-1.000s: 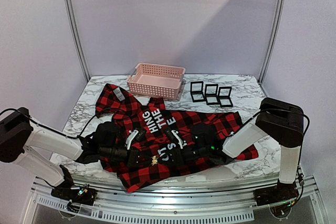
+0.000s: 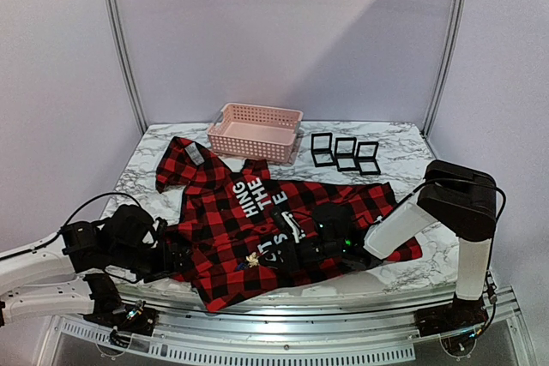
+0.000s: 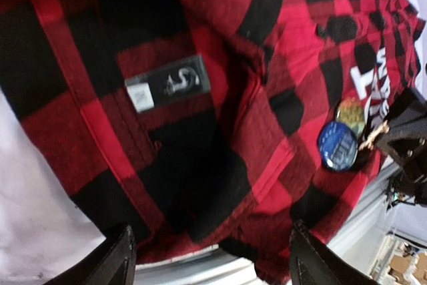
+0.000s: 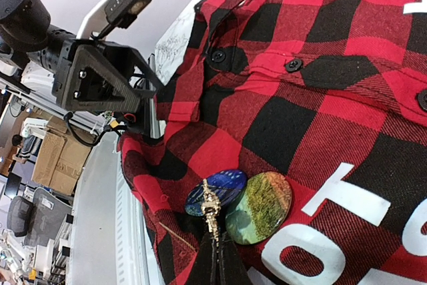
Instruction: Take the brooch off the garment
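The red-and-black plaid garment (image 2: 219,216) lies spread on the table, white letters on it. A small gold brooch (image 4: 211,206) sits low over the cloth, its lower end between the tips of my right gripper, which is shut on it. Whether its pin is free of the cloth cannot be seen. Partly behind the brooch is a round blue badge (image 4: 230,183), with a round green-and-orange badge (image 4: 261,206) beside it. My left gripper stands open above the garment's left edge, fingers wide apart, holding nothing.
A pink basket (image 2: 255,112) stands at the back, an empty one as far as I see. Several black square frames (image 2: 345,153) stand right of it. In the left wrist view a label (image 3: 167,83) lies on the cloth. Bare marble table (image 2: 433,250) shows at the right.
My left arm has drawn back to the left, away from the brooch and the right gripper. The right arm is almost exactly where it was a second ago.
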